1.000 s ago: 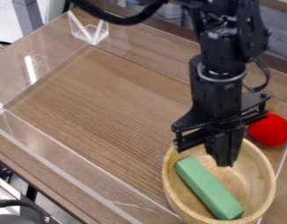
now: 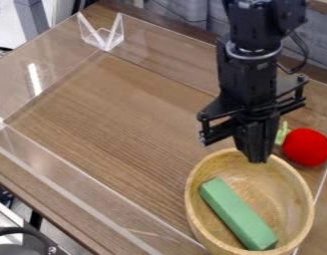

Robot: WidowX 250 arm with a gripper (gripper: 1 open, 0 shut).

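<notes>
My black gripper (image 2: 253, 139) hangs over the back rim of a cream bowl (image 2: 206, 234) at the lower right. Inside the bowl lies a green block (image 2: 238, 214), clear of the gripper. A red round object (image 2: 307, 147) sits behind the bowl on the right. Whether the fingers are open or shut is hard to tell from this view.
A clear, small basket-like object (image 2: 103, 30) stands at the back left. The wooden table (image 2: 93, 129) is bare across its middle and left. A grey edge or wall runs along the back right, with dark cables at the lower left.
My gripper has risen and moved back, away from the green block. The green block stays in the bowl.
</notes>
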